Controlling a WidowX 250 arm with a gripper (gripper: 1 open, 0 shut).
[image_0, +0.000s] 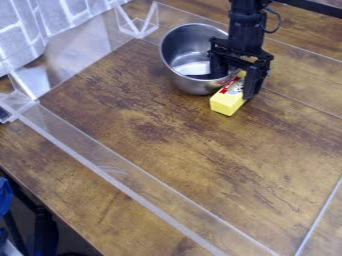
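Note:
A black gripper (241, 62) hangs from the top of the camera view, low over the right part of a steel pot (181, 50). Its fingers reach down around the upper end of a yellow box (227, 101) with red print, which lies on the wooden table against the pot's right side. Whether the fingers are closed on the box or only around it, I cannot tell.
The wooden table (147, 170) is clear in front and to the right. Clear plastic strips run along the left and right. A white crumpled sheet (47, 30) lies at the upper left, and a small blue object sits at the left edge.

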